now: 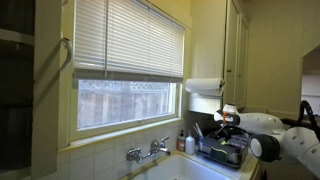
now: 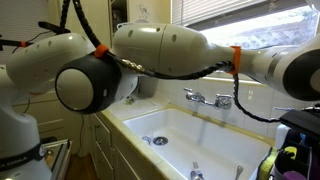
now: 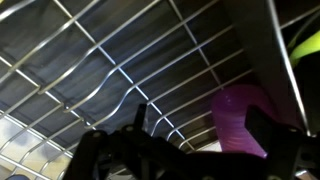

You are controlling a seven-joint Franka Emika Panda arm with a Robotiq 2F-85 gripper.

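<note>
A purple object (image 3: 238, 118) rests against the wire dish rack (image 3: 125, 70) in the wrist view, close to the right finger. My gripper is over the rack with its two dark fingers spread apart. The purple object lies partly behind the right finger, and I see nothing clamped. In the first exterior view the gripper (image 1: 222, 126) hangs above the dark dish rack (image 1: 222, 151) on the counter. Something purple (image 2: 291, 163) also shows at the lower right of the second exterior view.
Left of the rack is the white sink (image 1: 185, 168) with its wall faucet (image 1: 147, 151). A soap bottle (image 1: 190, 145) stands by the rack, and a paper towel roll (image 1: 204, 86) hangs above. A dark wall and a green item (image 3: 306, 46) border the wrist view's right side.
</note>
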